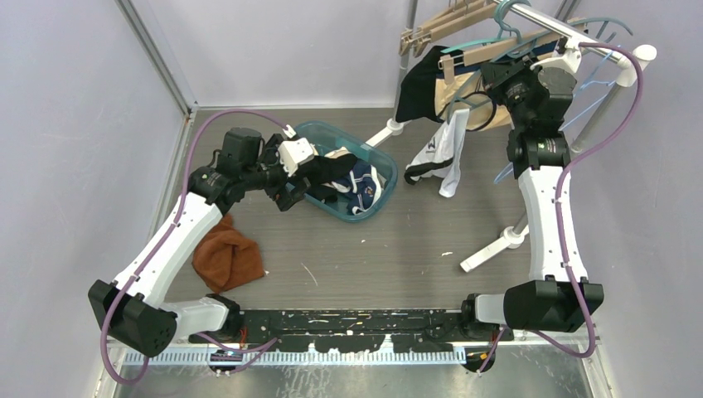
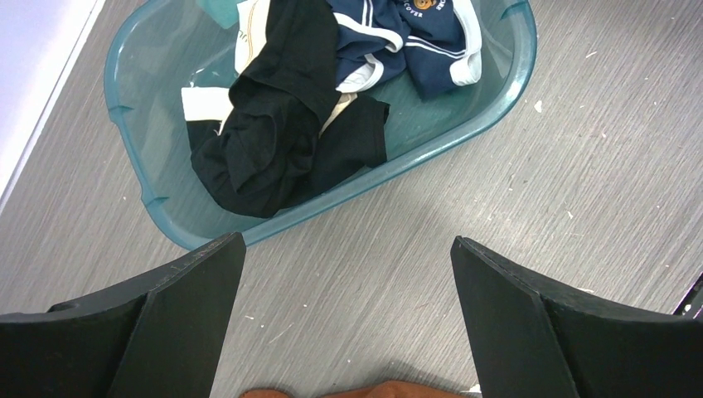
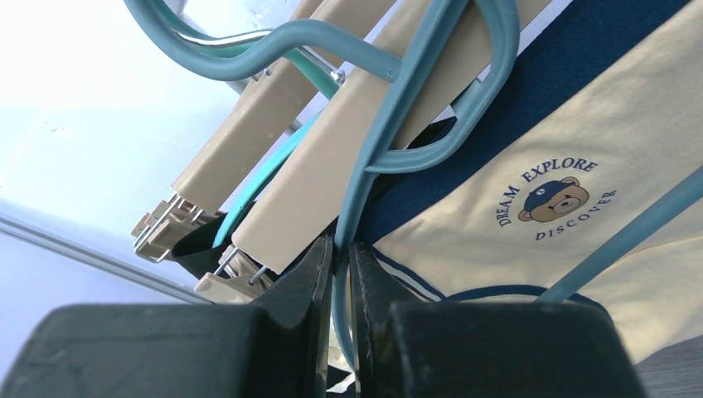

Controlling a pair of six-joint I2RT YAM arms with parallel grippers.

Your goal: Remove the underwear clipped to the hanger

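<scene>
In the right wrist view my right gripper is shut on the grey-blue plastic hanger (image 3: pixel 365 166). Cream underwear (image 3: pixel 580 224) with a navy waistband and a bear print hangs just behind it. Wooden clip hangers (image 3: pixel 315 178) lie across that view, and black cloth (image 3: pixel 195 249) shows at their clips. From the top, a white garment with a black band (image 1: pixel 443 153) dangles below the hanger at the rack. My left gripper stands open and empty beside the teal basket (image 2: pixel 390 170), which contains black, cream and navy clothes (image 2: pixel 290 108).
The white rack's rail (image 1: pixel 547 21) crosses the top right, and its foot (image 1: pixel 489 253) stands on the floor. A brown cloth (image 1: pixel 228 253) lies at the left. Bare floor (image 1: pixel 381 265) stretches between the arms.
</scene>
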